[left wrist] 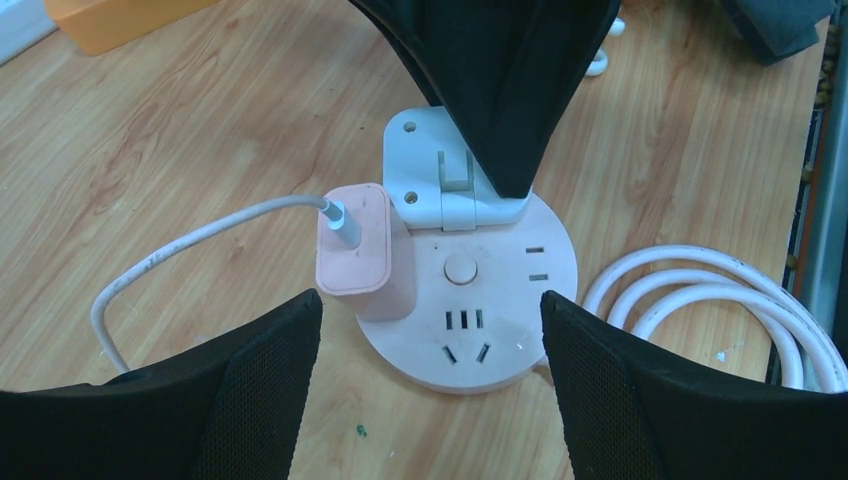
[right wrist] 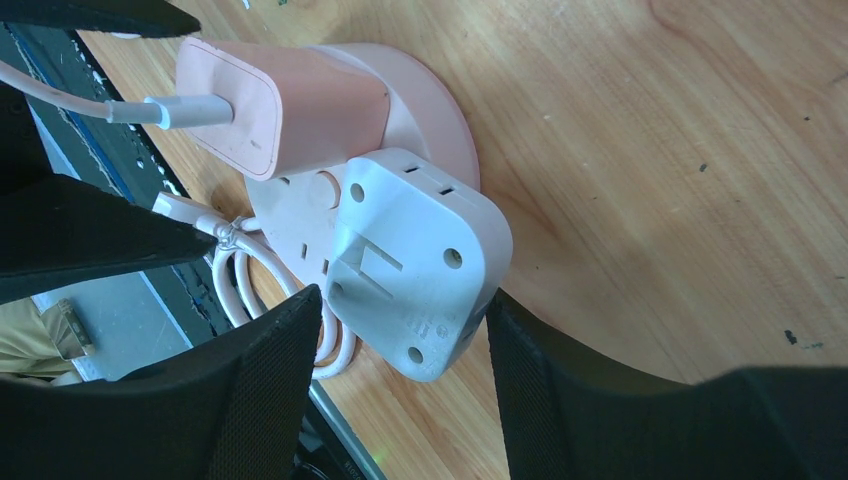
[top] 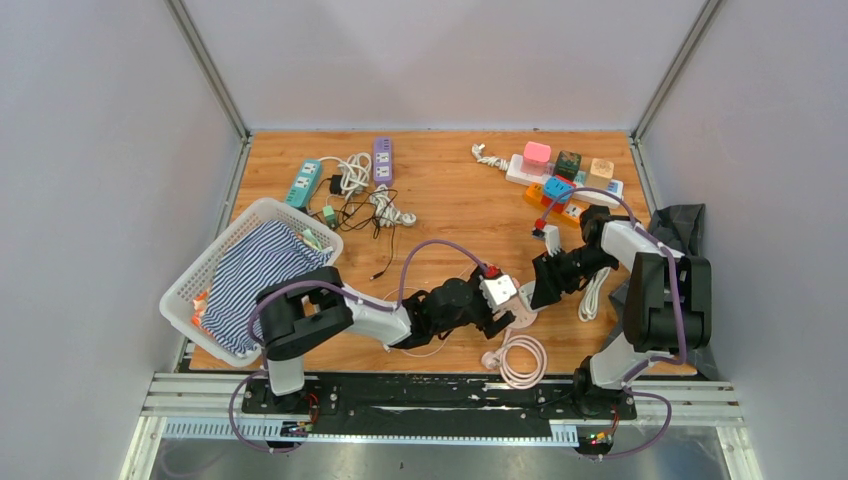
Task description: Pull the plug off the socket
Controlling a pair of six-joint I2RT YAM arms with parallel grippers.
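A round pink socket lies flat on the table, with a pink charger plug standing in it and a white cable coming out of the plug. Beside the plug sits a white block, also on the socket. My right gripper is part open, its fingers on either side of the white block; whether both touch it cannot be told. My left gripper stands open over the socket, nothing between its fingers, the plug ahead of its left finger.
The socket's coiled white cord lies at the front. A white basket with striped cloth stands at the left. Power strips and cables lie at the back left, colored blocks at the back right. The table's middle is mostly clear.
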